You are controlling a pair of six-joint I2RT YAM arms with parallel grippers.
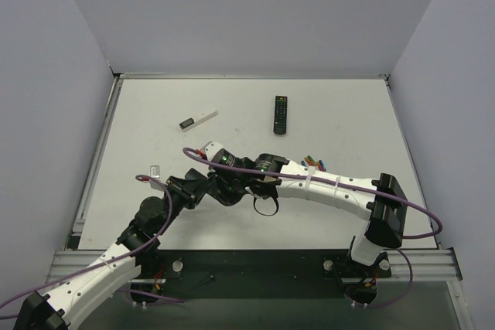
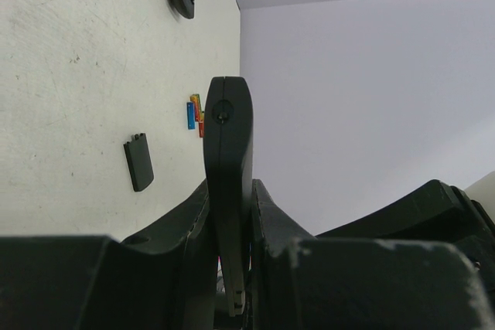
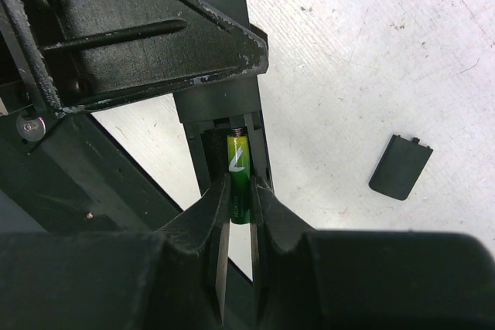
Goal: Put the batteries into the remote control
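My left gripper is shut on a black remote (image 2: 229, 125), which stands edge-on between its fingers above the table. In the right wrist view the open battery compartment of the remote (image 3: 220, 102) faces me, one side of it dark and empty. My right gripper is shut on a green battery (image 3: 239, 161). The battery's yellow-green end meets the spring (image 3: 237, 132) of the right-hand slot, while its lower end lies between my fingertips. Whether it sits fully down in the slot I cannot tell. The battery cover (image 3: 401, 167) lies loose on the table.
Another black remote (image 1: 280, 115) lies at the back of the table. Several coloured batteries (image 1: 313, 163) rest to the right, partly behind the right arm. A white and black object (image 1: 199, 120) lies back left. The back right is bare.
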